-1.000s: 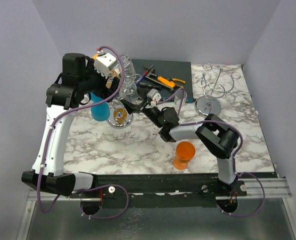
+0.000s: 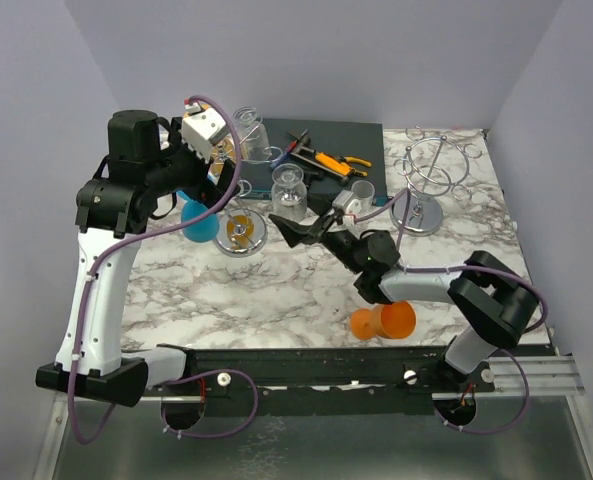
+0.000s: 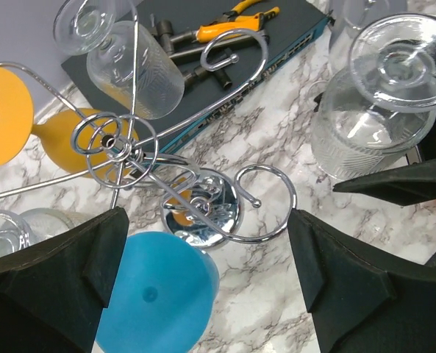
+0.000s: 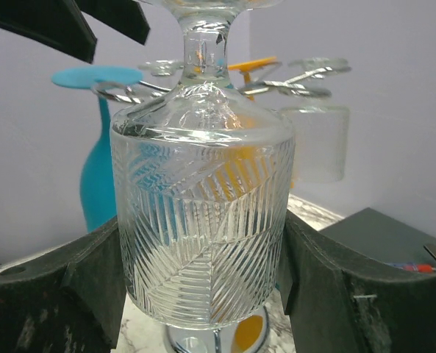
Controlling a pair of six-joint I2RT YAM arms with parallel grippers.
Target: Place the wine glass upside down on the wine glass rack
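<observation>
My right gripper point(image 2: 311, 222) is shut on a clear wine glass point(image 4: 203, 213), held upside down with foot on top, just right of the left rack. My left gripper hangs open over that wire rack point(image 3: 243, 237). A blue glass point(image 3: 170, 287), a yellow glass point(image 3: 1, 110) and clear glasses point(image 3: 133, 70) are on or around the rack, foot up; an empty curled loop faces the held glass.
A second, empty rack point(image 2: 424, 212) stands at the right. A dark board point(image 2: 361, 145) with tools lies behind. An orange glass point(image 2: 394, 320) lies near the front edge. The front left of the marble table is clear.
My right gripper and its glass have moved right, away from the left rack. The left arm has shifted slightly left and down in the top view.
</observation>
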